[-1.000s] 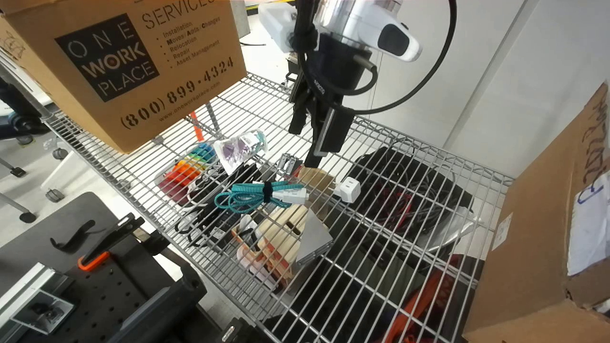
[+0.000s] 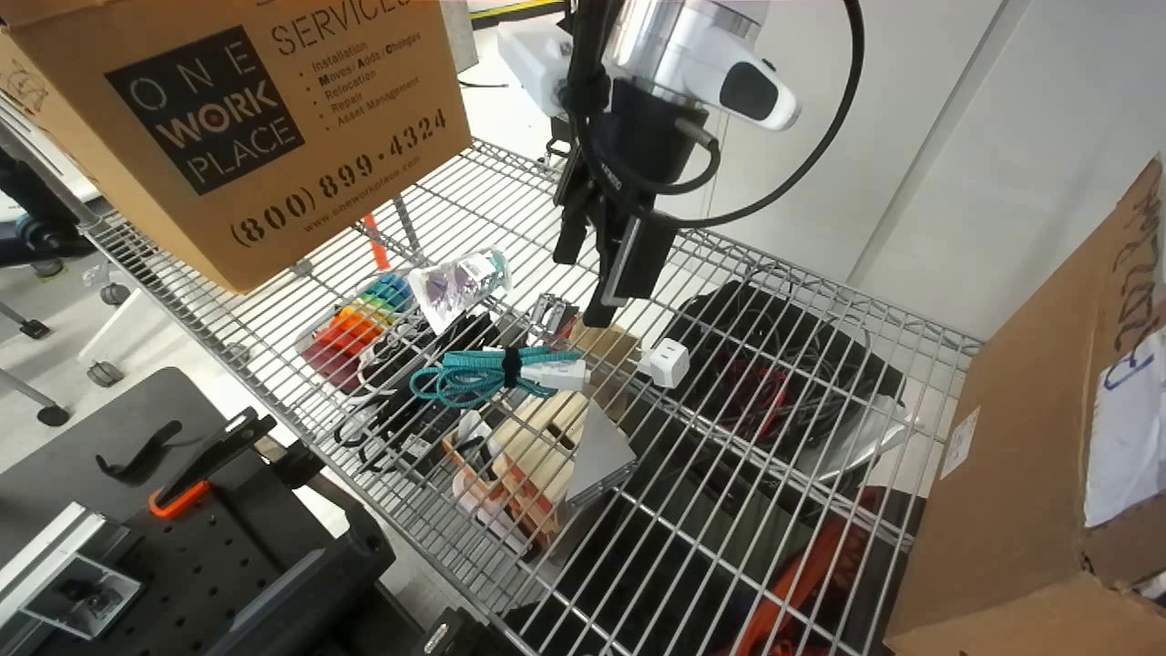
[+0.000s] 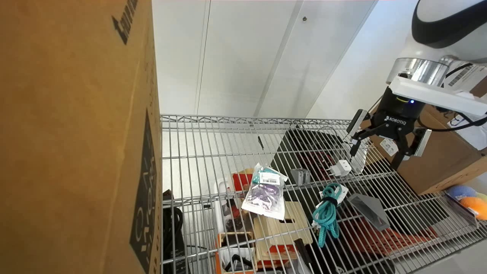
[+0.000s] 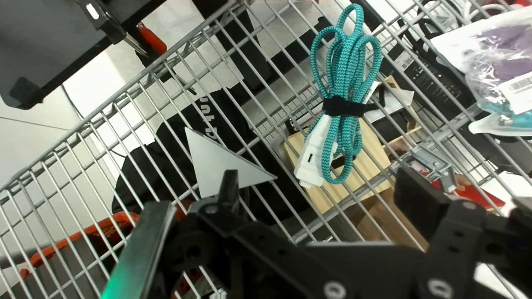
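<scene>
My gripper (image 3: 373, 160) stands open above the wire shelf, its fingers wide apart and nothing between them. On the rack below lies a white cube-shaped charger (image 3: 343, 168); it does not show in the wrist view, where the gripper body covers the lower part. A teal cord bundle (image 4: 344, 74) with a black strap and white end rests on the wires. Beside it is a grey triangular piece (image 4: 219, 162). Farther along are a small metal bracket (image 4: 429, 167) and a clear plastic bag (image 4: 508, 69) with purple and teal contents.
Large cardboard boxes stand at both ends of the rack, one (image 2: 251, 131) at the left and one (image 2: 1017, 437) at the right. A wall rises behind. Wooden pieces (image 3: 292, 219) and dark items show through the wires from below. Bare wire shelf (image 3: 210, 141) lies toward the back.
My gripper has come down slightly, toward the shelf. The objects on the rack have not moved.
</scene>
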